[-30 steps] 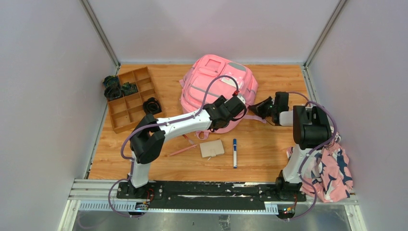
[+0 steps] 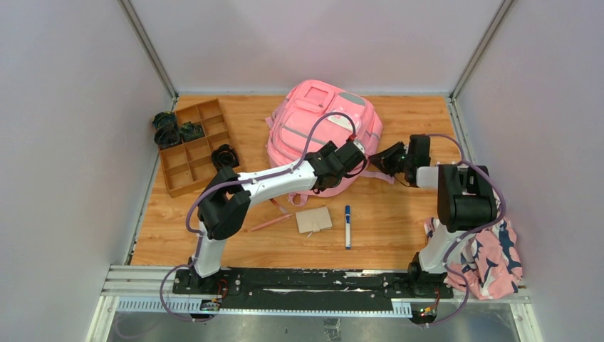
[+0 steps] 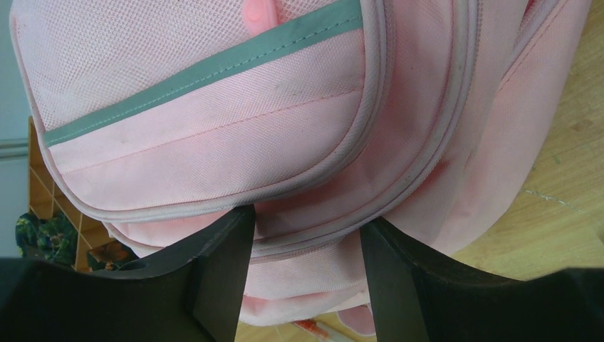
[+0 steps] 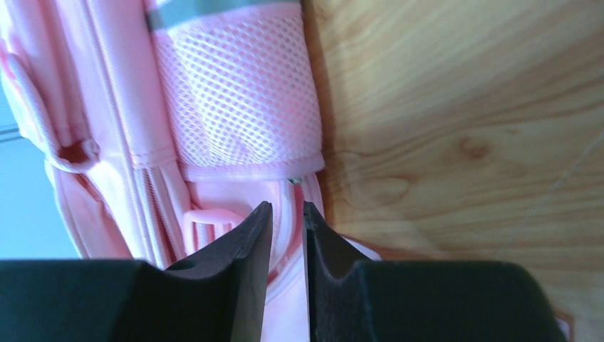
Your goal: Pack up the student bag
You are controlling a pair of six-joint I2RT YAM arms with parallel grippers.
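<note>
The pink backpack (image 2: 303, 121) lies on the wooden table at the back middle, and its front pocket with a green band fills much of the left wrist view. My left gripper is part open over the bag's lower seam; pink fabric shows between its parted fingers, and I cannot see any grip on it. At the bag's right side, my right gripper stands open with a narrow gap, close to a strap below the mesh side pocket (image 4: 242, 96). A beige notebook (image 2: 313, 220), a blue-and-white marker (image 2: 347, 228) and a pink pencil-like stick (image 2: 271, 222) lie in front.
A wooden compartment tray (image 2: 171, 187) holding dark items stands at the left, with a black round object (image 2: 225, 157) at its edge. Patterned pink cloth (image 2: 491, 267) lies at the front right. Bare table shows right of the marker.
The right gripper has shifted slightly to the right since a second ago and is still beside the bag's side strap. The left arm and the bag have barely moved.
</note>
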